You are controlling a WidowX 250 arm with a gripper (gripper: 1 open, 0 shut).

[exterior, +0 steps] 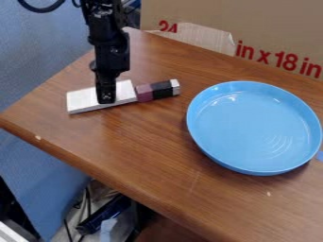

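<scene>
My black gripper [106,93] points straight down at the middle of a white rectangular object [83,103] lying on the wooden table, its tips at or just above the white surface; whether they are open or shut is unclear. Joined to or touching the white piece's right end is a block [157,91] with maroon, black and silver parts.
A light blue plate [252,128] covers the table's right side. The bare wooden table [164,184] is clear in front. A cardboard box [259,33] stands behind, and the table's left edge drops toward blue fabric and clutter below.
</scene>
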